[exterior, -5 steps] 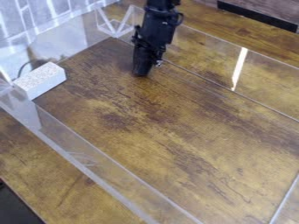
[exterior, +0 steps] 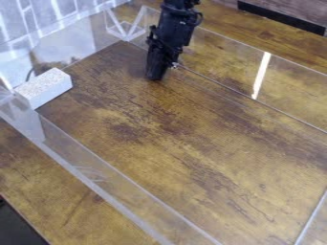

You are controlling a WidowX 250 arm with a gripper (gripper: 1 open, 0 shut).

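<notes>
The black gripper point(exterior: 157, 69) hangs down at the back of a clear-walled enclosure, its tip low near the wooden floor point(exterior: 179, 144) by the far wall. Its fingers are small and dark in this view; it appears shut, and nothing can be made out between them. A white speckled block point(exterior: 42, 88) lies at the left, beside the left wall, apart from the gripper.
Clear acrylic walls point(exterior: 96, 177) border the work area on the left, back and right. The middle and front of the wooden floor are bare. A white tiled backdrop point(exterior: 45, 24) stands behind at the upper left.
</notes>
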